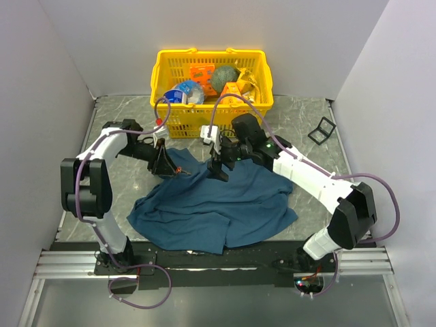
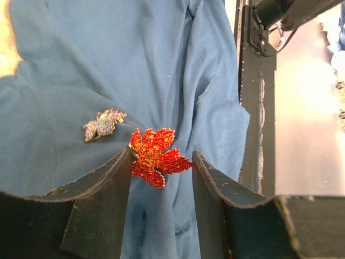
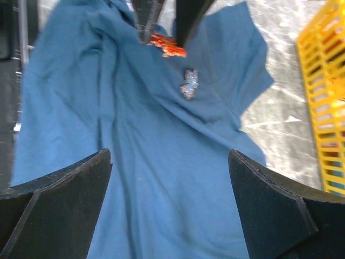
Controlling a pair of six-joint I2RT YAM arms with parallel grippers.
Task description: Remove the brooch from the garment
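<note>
A blue garment (image 1: 211, 211) lies spread on the grey tabletop. My left gripper is shut on a red sparkly brooch (image 2: 153, 145), held over the garment at the left. A second, silver-gold brooch sits on the cloth beside it, also visible in the right wrist view (image 3: 189, 83). My right gripper hangs over the middle of the garment, open and empty, facing the left gripper and the red brooch.
A yellow basket (image 1: 175, 121) full of packaged goods and a round green item stands at the back. A small black frame (image 1: 321, 131) lies at the right. Walls enclose the sides.
</note>
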